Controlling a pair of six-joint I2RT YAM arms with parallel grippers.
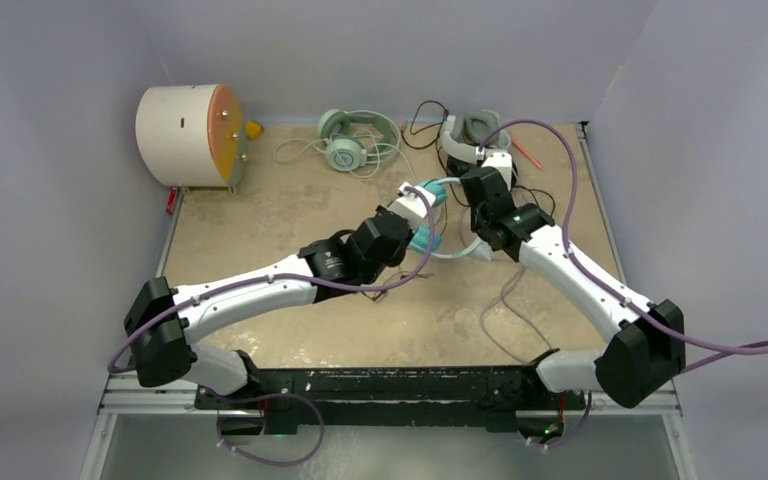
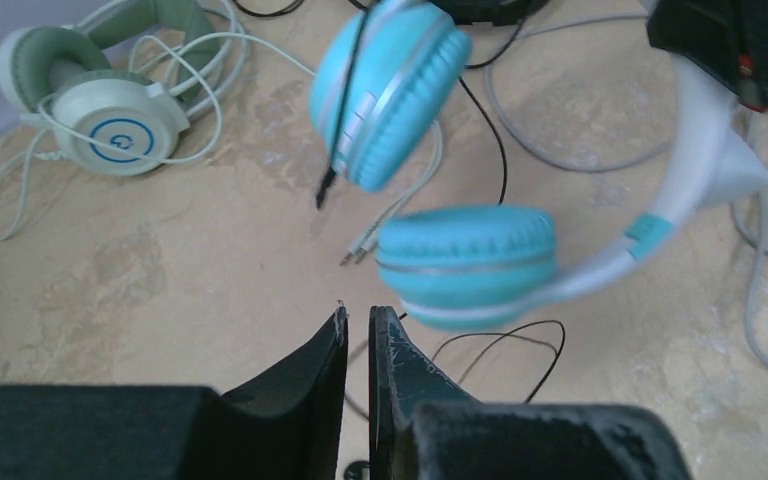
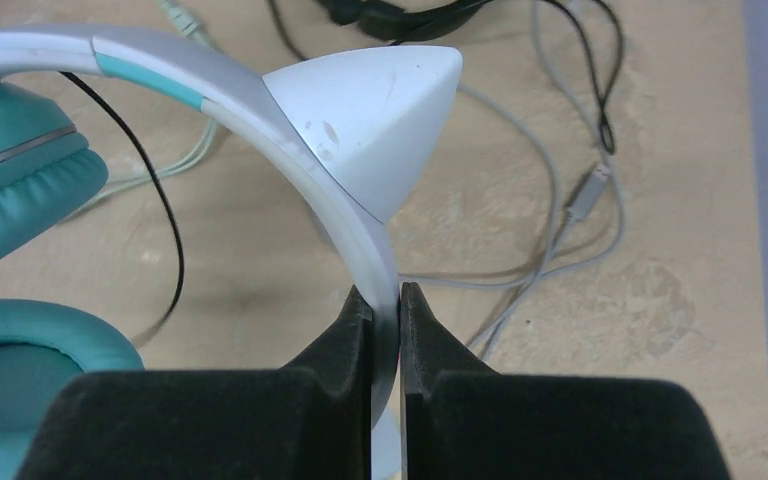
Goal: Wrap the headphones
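Blue-and-white headphones (image 1: 426, 240) hang above the middle of the table, ear cups facing left. In the right wrist view their white headband (image 3: 335, 180) runs between the fingers of my right gripper, shut on it. A thin black cord (image 2: 338, 130) with a plug at its end dangles by the upper ear cup (image 2: 390, 95). My left gripper is shut just in front of the lower ear cup (image 2: 465, 262), apart from it; nothing clearly shows gripped in it. Black earphones with a thin cable (image 2: 560, 345) lie on the table below, partly hidden by the fingers.
Green headphones (image 1: 345, 153) with a pale cord lie at the back. White headphones (image 1: 454, 142) and black cables are at the back right. A grey cable (image 1: 505, 300) crosses the right side. A white drum (image 1: 175, 135) stands back left. The left table area is clear.
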